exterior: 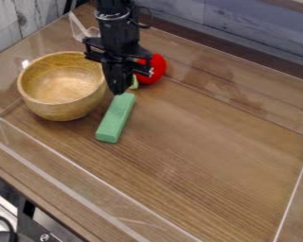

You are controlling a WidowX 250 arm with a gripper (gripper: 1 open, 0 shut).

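Note:
The black gripper [116, 72] hangs at the top centre, just right of a yellow bowl [60, 95] and above the upper end of a green block [114, 120] lying on the wooden table. Its fingers look shut, with nothing visible between them. A red round object [154, 68] sits behind it, and a small pale green item just below is partly hidden.
The wooden table [223, 142] is clear across the right and front. Pale walls border it at the back and left. A dark cable is at the bottom left corner.

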